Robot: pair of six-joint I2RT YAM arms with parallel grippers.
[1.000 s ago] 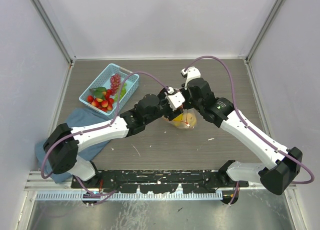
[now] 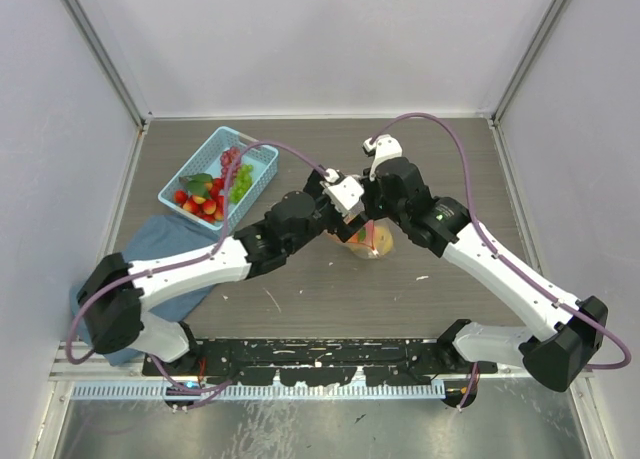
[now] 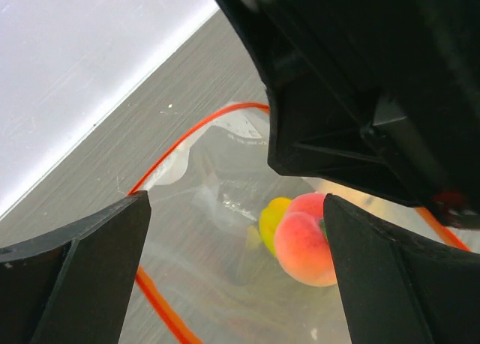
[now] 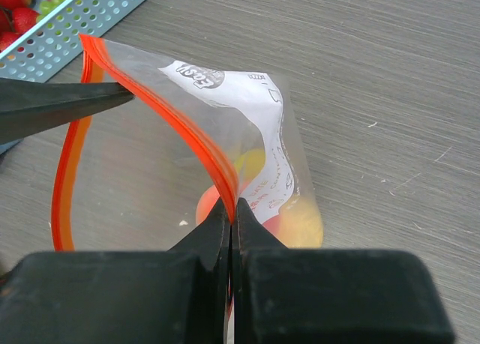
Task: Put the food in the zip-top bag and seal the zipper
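A clear zip top bag with an orange zipper (image 4: 172,118) stands with its mouth spread apart. Inside are a peach (image 3: 304,246) and a yellow food piece (image 3: 274,220), low in the bag. My right gripper is shut on one side of the orange rim. Close by, my left gripper is open at the mouth, nothing gripped between its fingers. In the right wrist view, one left finger (image 4: 60,108) reaches across the opening to the orange strip; whether it touches is unclear. From above, both grippers hide the bag's top.
A light blue basket (image 2: 262,169) of fruit, with grapes and strawberries, sits at the back left. A blue cloth (image 2: 165,239) lies under the left arm. To the right and in front of the bag, the table (image 2: 330,304) is bare.
The right gripper keeps its hold on the rim.
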